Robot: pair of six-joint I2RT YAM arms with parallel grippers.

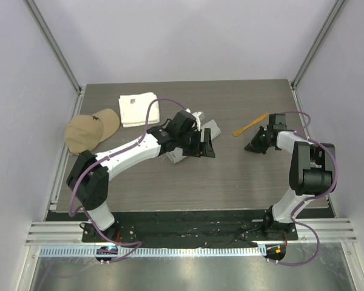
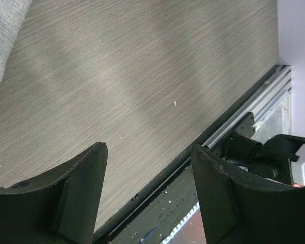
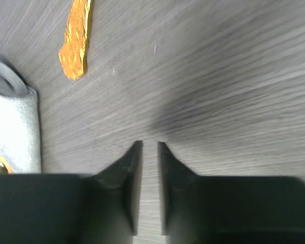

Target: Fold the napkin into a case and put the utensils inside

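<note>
The folded grey napkin (image 1: 207, 130) lies mid-table, partly under my left arm; in the right wrist view its pocket end (image 3: 15, 127) shows, with something gold at its lower edge. My left gripper hangs over bare table right of the napkin, open and empty. An orange utensil (image 1: 250, 124) lies loose on the table right of the napkin, also in the right wrist view (image 3: 74, 43). My right gripper is just below it in the top view, empty, its blurred fingers a little apart.
A tan cap (image 1: 85, 132) and folded white cloths (image 1: 137, 111) lie at the back left. The front and right of the table are mostly clear. Rails and walls border the table.
</note>
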